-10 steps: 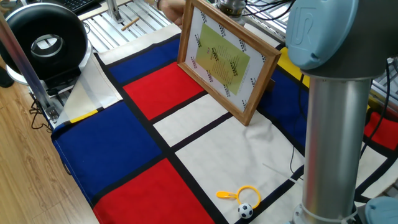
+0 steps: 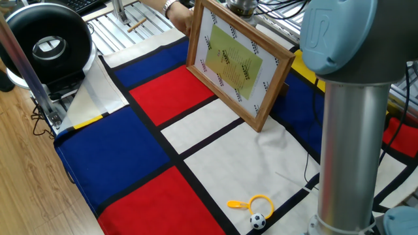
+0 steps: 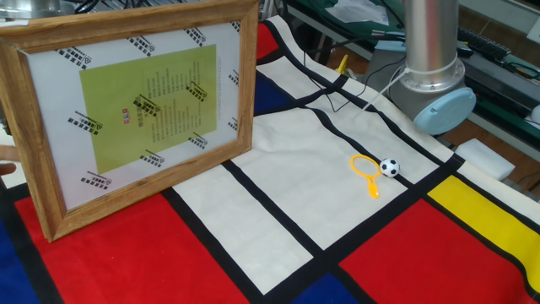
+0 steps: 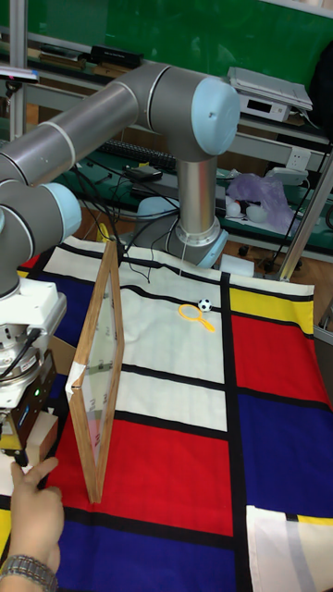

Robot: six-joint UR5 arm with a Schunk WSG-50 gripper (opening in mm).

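A wooden picture frame (image 2: 240,59) with a green-and-white sheet stands on edge, leaning slightly, on the colour-block cloth. Its front fills the left of the second exterior view (image 3: 160,110), and the third shows the frame (image 4: 95,385) nearly side-on. Behind it, at the left of that view, my gripper (image 4: 21,449) points down beside a pale wooden block (image 4: 42,434). A person's hand (image 4: 34,513) reaches up to the gripper's lower end. The fingertips are too hidden to show whether they are apart or closed, and the frame hides the gripper in the other views.
A yellow ring with a handle (image 3: 366,169) and a small soccer ball (image 3: 390,167) lie together on the white cloth (image 3: 312,211). My arm's base column (image 2: 349,156) rises at the cloth's edge. Red and blue areas in front of the picture frame are clear.
The person's hand and wristwatch have shifted slightly behind the picture frame, the watch coming more into view. Picture frame, ring and ball have stayed in place.
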